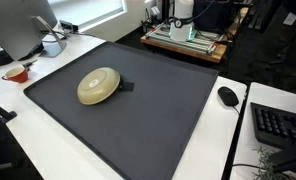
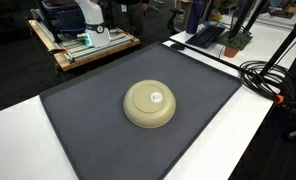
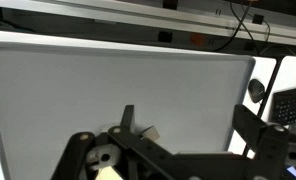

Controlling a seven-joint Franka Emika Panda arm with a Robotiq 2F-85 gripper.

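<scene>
A tan bowl (image 1: 98, 86) lies upside down on the dark grey board; in exterior view 2 the bowl (image 2: 149, 104) shows a round pale mark on its base. Beside it in exterior view 1 is a small dark patch (image 1: 126, 86), too small to identify. My gripper is open in the wrist view, with board and a small beige piece visible between its fingertips. Near its left finger a small beige piece (image 3: 150, 132) shows, and a yellowish surface (image 3: 108, 174) is mostly hidden at the bottom edge. I cannot make out the gripper clearly in either exterior view.
A red cup (image 1: 17, 74) stands beyond the board's left side. A mouse (image 1: 228, 96) and keyboard (image 1: 278, 129) lie to the right. Coiled black cable (image 2: 268, 79) and a potted plant (image 2: 237, 38) sit beyond the board in exterior view 2. Much of the board (image 1: 158, 120) is bare.
</scene>
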